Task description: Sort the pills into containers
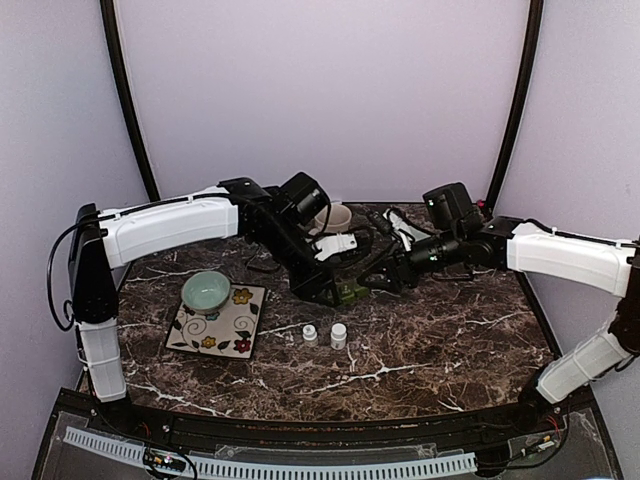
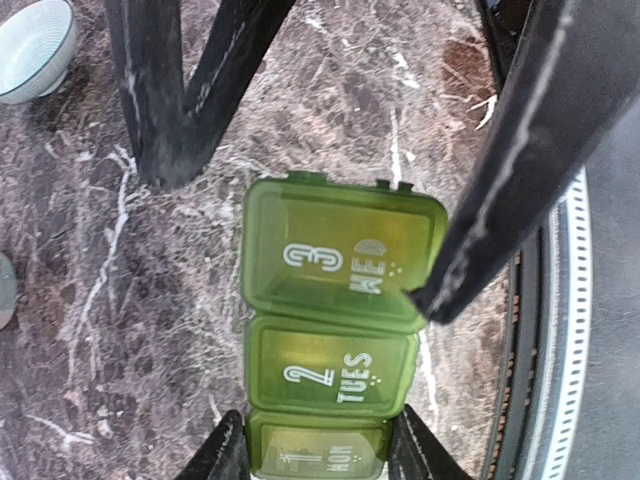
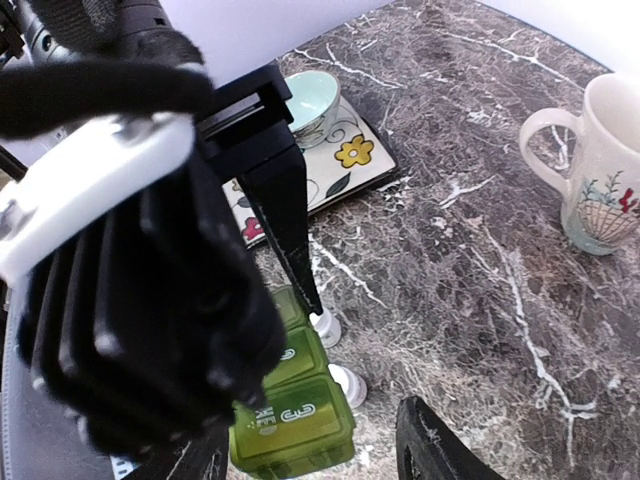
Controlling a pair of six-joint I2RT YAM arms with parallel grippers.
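My left gripper is shut on the end of the green pill organizer (image 2: 330, 365), which shows MON, TUES and a third lid, all closed, and is held over the table. My right gripper stands open at the other end, its fingers around the third compartment's end, with a gap at the right finger in the right wrist view. Two white pill bottles (image 1: 310, 335) (image 1: 339, 336) stand on the table in front of the grippers in the top view.
A floral tray (image 1: 215, 337) with a mint bowl (image 1: 205, 290) sits at the left. A mug (image 3: 610, 170) stands at the back, partly hidden by my left arm in the top view. The front right of the marble table is clear.
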